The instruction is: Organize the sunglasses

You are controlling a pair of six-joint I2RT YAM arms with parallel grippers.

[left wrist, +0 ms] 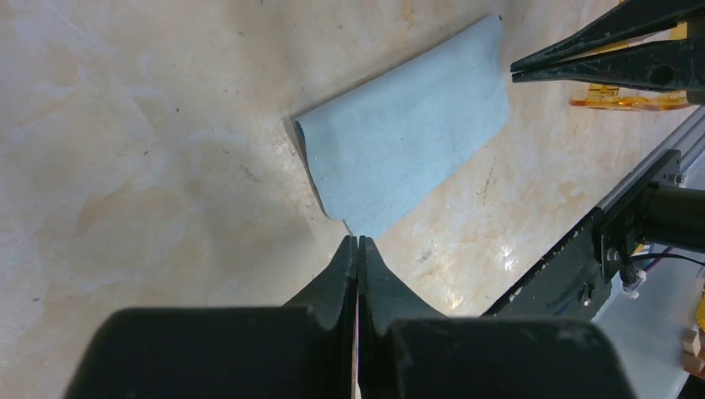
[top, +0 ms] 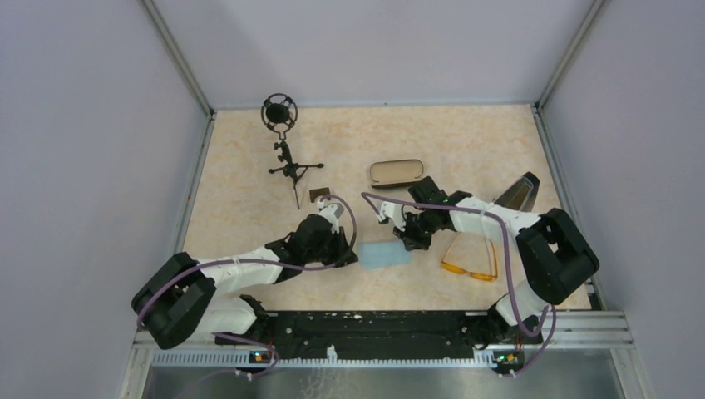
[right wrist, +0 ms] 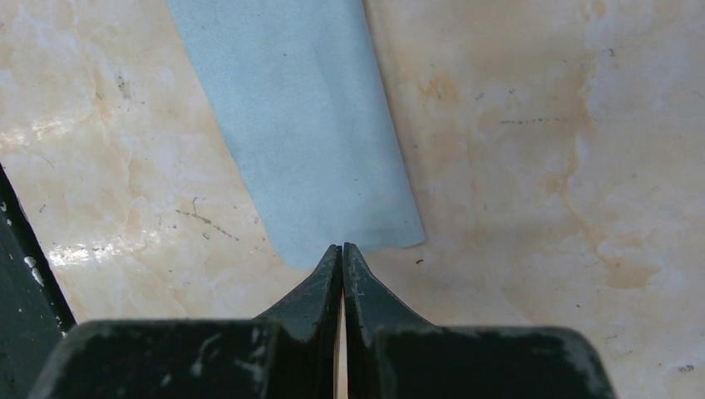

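Note:
A folded light-blue cloth lies flat on the table between the two arms. In the left wrist view my left gripper is shut with nothing between its fingers, its tips by the near corner of the cloth. My right gripper is also shut and appears empty; its tips overlap the other end of the cloth in its own view. Seen from the left wrist, those tips are just off that end. Orange-framed glasses rest on the table to the right, partly hidden behind the right arm in the left wrist view.
An open tan case sits at the back middle. A dark-edged case lies at the right, behind the right arm. A black stand and a small brown piece are at the back left. Table is clear at back right.

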